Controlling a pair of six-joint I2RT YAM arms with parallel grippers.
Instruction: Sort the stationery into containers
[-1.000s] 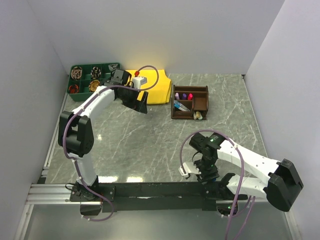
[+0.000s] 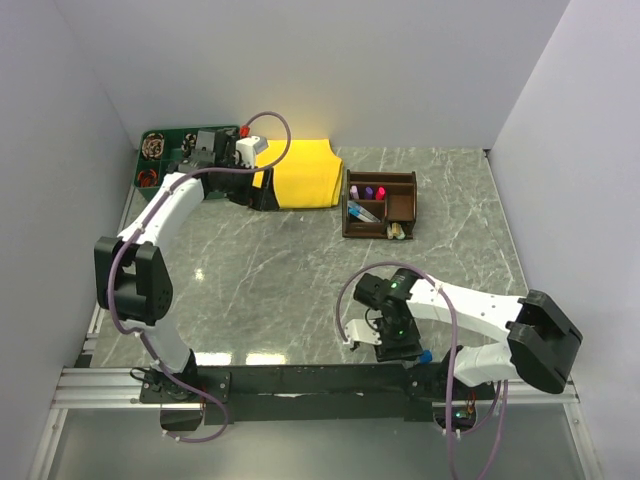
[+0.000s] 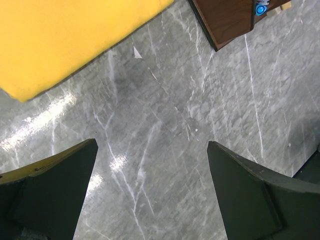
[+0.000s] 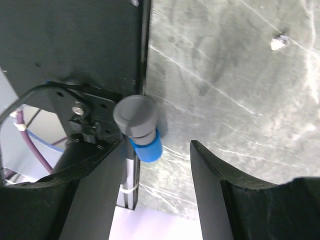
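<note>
A small stick with a grey end and a blue band (image 4: 147, 150) stands or leans at the table's front edge; in the top view its blue part (image 2: 426, 357) shows beside the right gripper (image 2: 400, 350). In the right wrist view that gripper is open, its left finger (image 4: 97, 192) near the stick, the right finger well apart from it. My left gripper is open and empty over bare table, by the yellow cloth (image 2: 300, 175). A brown organizer (image 2: 365, 228) holds several pens (image 2: 361, 211) and markers (image 2: 381, 193).
At the back left is a green compartment tray (image 2: 165, 134) with small coiled items, partly hidden by the left arm. A dark beam (image 4: 100, 35) runs along the table's front edge, right by the stick. The table's middle is clear.
My left arm has swung left and back, its gripper moving nearer the green tray and covering more of it. The right arm has shifted left, uncovering the blue part at the front edge.
</note>
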